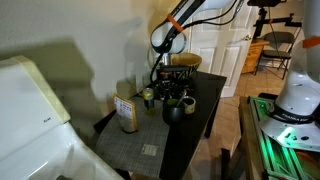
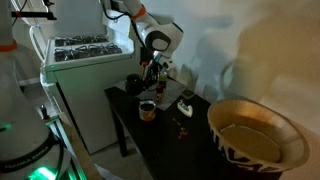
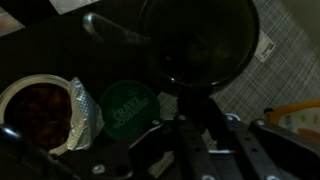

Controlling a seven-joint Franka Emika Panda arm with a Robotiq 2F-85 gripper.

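Note:
A dark pot with a stub handle fills the top of the wrist view. My gripper reaches its near edge; the fingers are shut at that edge, though the exact grip is lost in shadow. In exterior view 1 the pot sits under the gripper, close to the counter's front edge. Beside it, an opened can with peeled foil shows brown contents. Between can and pot lies a green round lid.
A large woven basket takes up one end of the dark counter. A small jar and a white-and-orange box stand near the wall. The grey mat has clear room. A stove is beyond the counter.

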